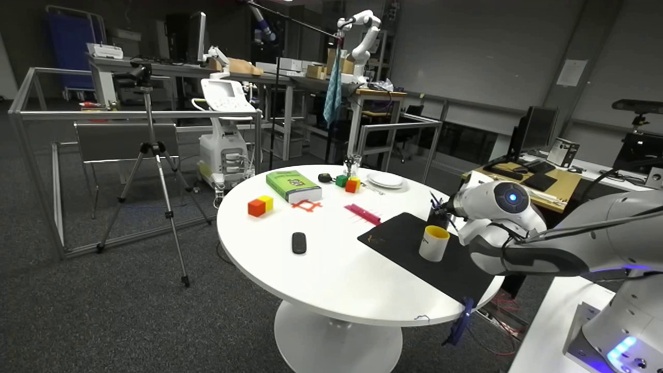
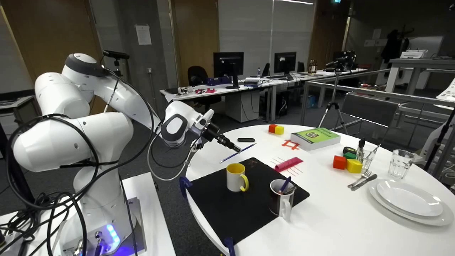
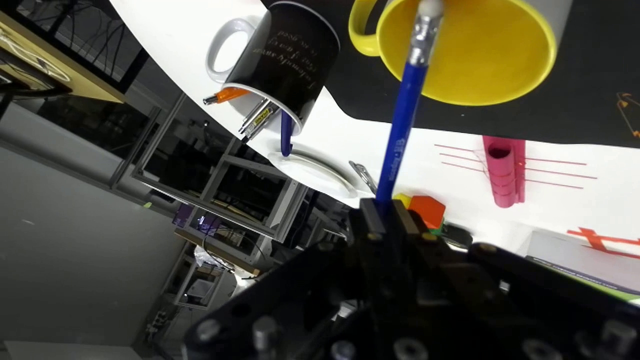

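A blue pencil (image 3: 400, 129) is held between the narrow black fingers of my gripper, which is shut on it. Its eraser end overlaps the opening of the white mug with yellow inside (image 3: 474, 54) in the wrist view. In exterior view 2, the pencil (image 2: 230, 157) slants through the gripper (image 2: 237, 149), above and behind the upright yellow-lined mug (image 2: 235, 179), apart from it. A black-and-white mug (image 2: 277, 204) with pens (image 2: 284, 184) stands nearer that camera. From exterior view 1, the arm partly hides the fingertips.
Both mugs rest on a black mat (image 1: 404, 239) at the table's edge, held by blue clamps (image 1: 460, 322). Farther off are a pink holder (image 1: 363, 214), a green book (image 1: 293, 186), coloured blocks (image 1: 259, 206), a dark phone-like object (image 1: 299, 243) and plates (image 1: 385, 180). The white table's front left is clear.
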